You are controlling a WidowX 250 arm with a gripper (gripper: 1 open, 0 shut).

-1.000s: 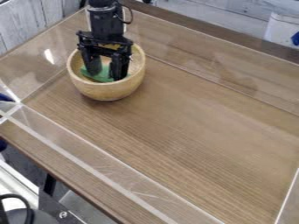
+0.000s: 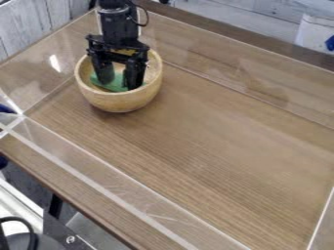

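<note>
In the camera view, a light wooden bowl (image 2: 120,99) sits on the tabletop at upper left. A green object (image 2: 115,81) lies inside it. My black gripper (image 2: 117,70) reaches down into the bowl from the top, its fingers apart over and around the green object, partly hiding it. Whether the fingers touch it is unclear.
The wooden table (image 2: 209,166) is clear across the middle, right and front. Something white and blue (image 2: 315,34) is at the upper right edge. A black cable (image 2: 16,223) shows at bottom left, off the table.
My gripper and the bowl have stayed in place; little else differs.
</note>
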